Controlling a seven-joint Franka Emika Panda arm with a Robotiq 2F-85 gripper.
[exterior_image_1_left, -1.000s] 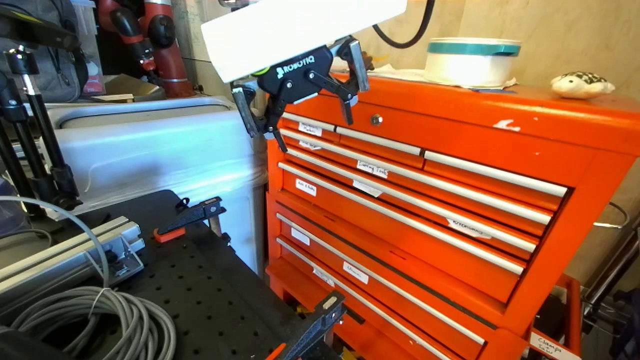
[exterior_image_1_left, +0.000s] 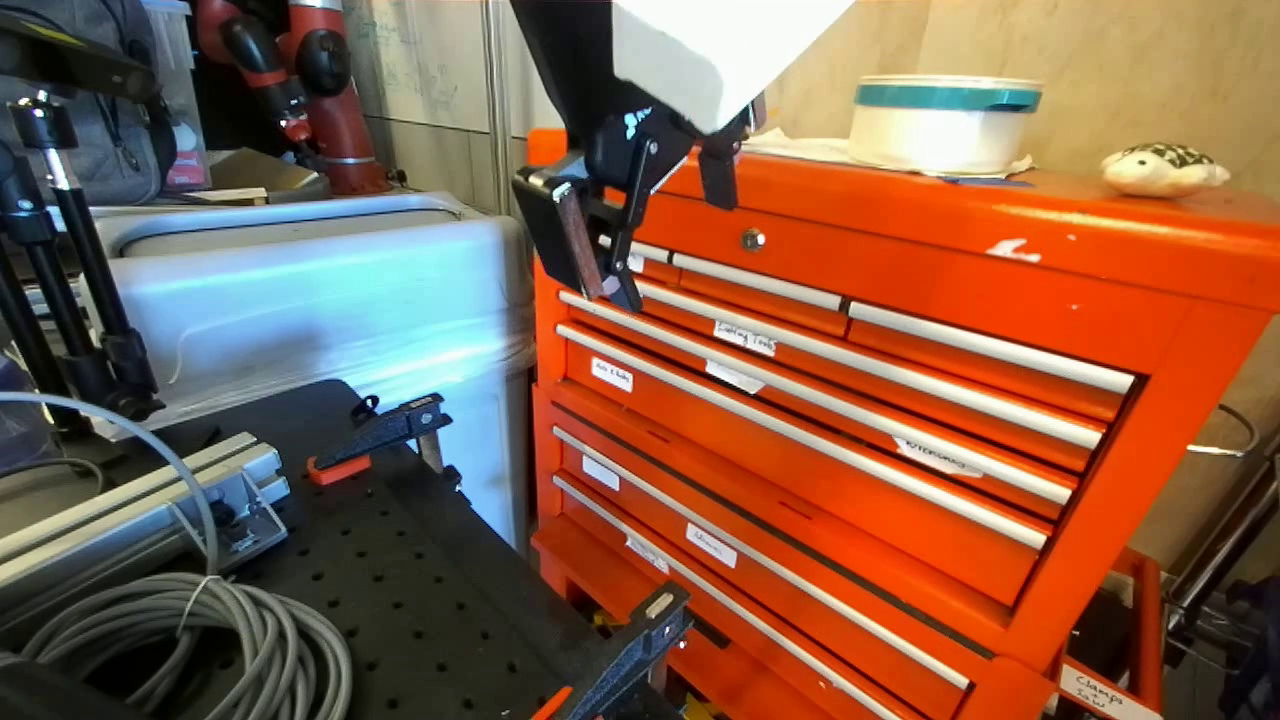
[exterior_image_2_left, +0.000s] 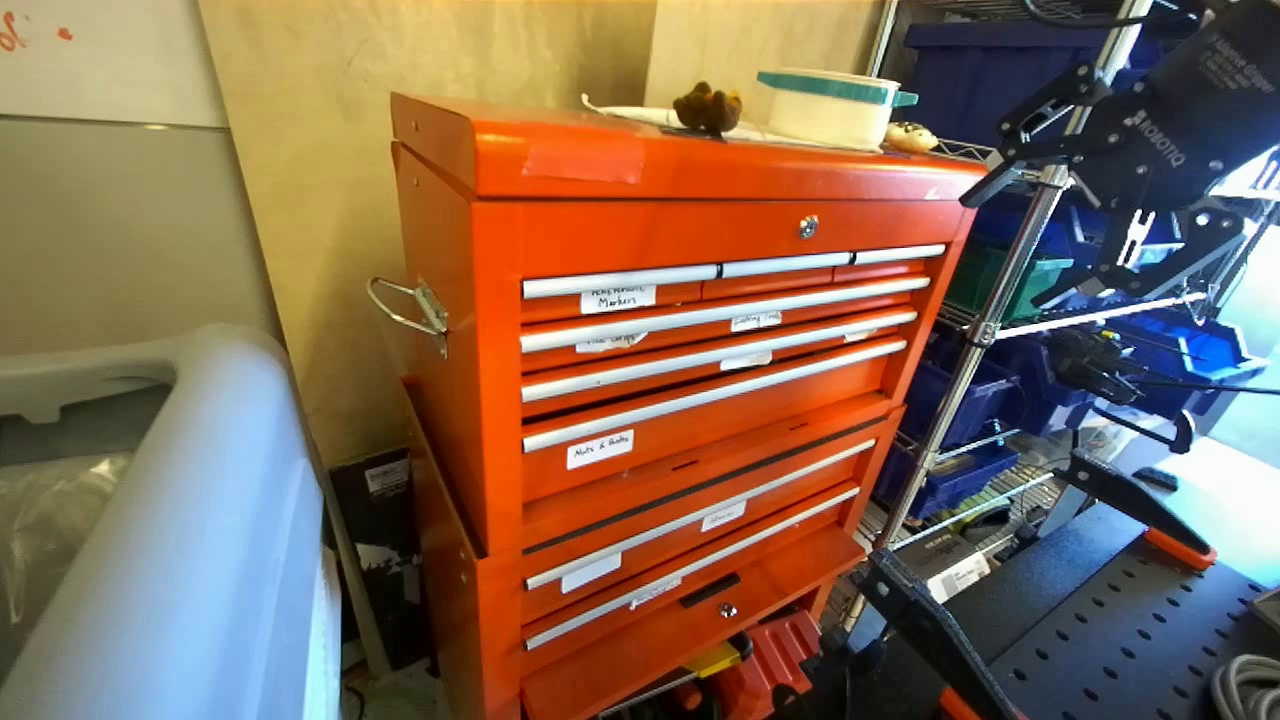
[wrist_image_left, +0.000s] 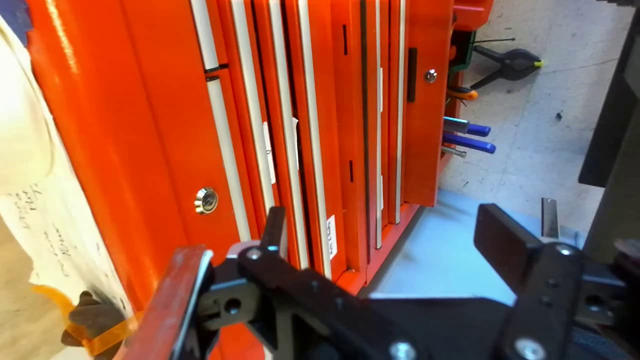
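Observation:
My gripper is open, its black fingers (wrist_image_left: 501, 233) wide apart with nothing between them. In exterior view 1 it hangs in front of the upper left of a red tool chest (exterior_image_1_left: 768, 468), tilted toward it. The chest's several drawers, with long silver handles and white labels, all look closed. Beyond the fingers in the wrist view, the chest appears turned sideways, with a round lock (wrist_image_left: 205, 200) to the left. From exterior view 2, the gripper (exterior_image_2_left: 1010, 246) is at the upper right, and I cannot tell its exact distance from the chest.
On the chest top stand a white tub with a teal rim (exterior_image_1_left: 942, 126), a small plush toy (exterior_image_1_left: 1164, 170) and a dark brown item (exterior_image_2_left: 708, 108). A black perforated table (exterior_image_1_left: 420, 576) carries clamps (exterior_image_1_left: 642, 654) and a coiled grey cable (exterior_image_1_left: 258, 642). White bins stand beside the chest.
My gripper has turned about its wrist and shifted right in exterior view 1. It now covers the upper left drawer labels. Its fingers remain apart, and the chest has not changed.

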